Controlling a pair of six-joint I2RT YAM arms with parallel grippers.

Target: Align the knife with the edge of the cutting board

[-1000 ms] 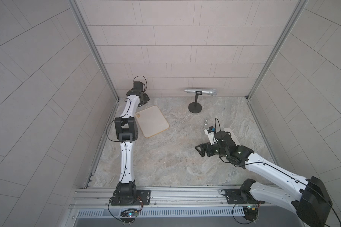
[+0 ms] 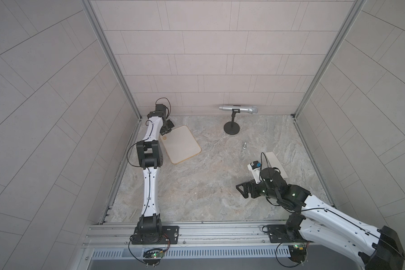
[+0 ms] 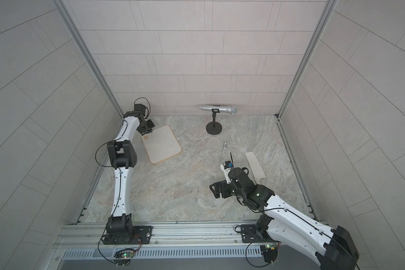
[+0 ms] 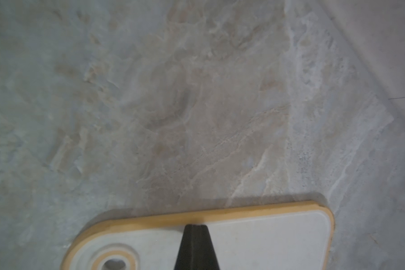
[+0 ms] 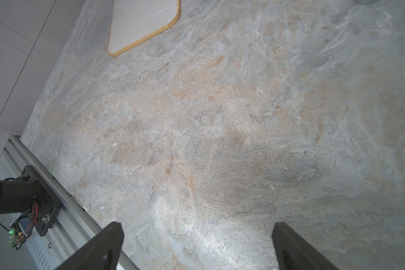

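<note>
The cutting board [image 2: 181, 145], white with a tan rim, lies flat on the left of the table at a slant. At its far end is my left gripper, shut, with nothing showing between its fingers. In the left wrist view its tips overlap the board's tan edge [image 4: 256, 212], beside the corner with the hole [image 4: 114, 263]; whether they touch cannot be told. My right gripper is open and empty over bare table at the front right, well away from the board [image 5: 144, 22]. No knife can be clearly made out in any view.
A white oblong piece [image 3: 255, 165] lies at the right, partly behind the right arm. A microphone [image 2: 238, 109] on a round black stand [image 2: 231, 128] stands at the back. A small shiny object [image 2: 244, 145] sits right of centre. The front middle is free.
My left gripper has moved from behind the board towards the viewer, onto its far end. The right arm has drawn back to the front right. The board has not moved.
</note>
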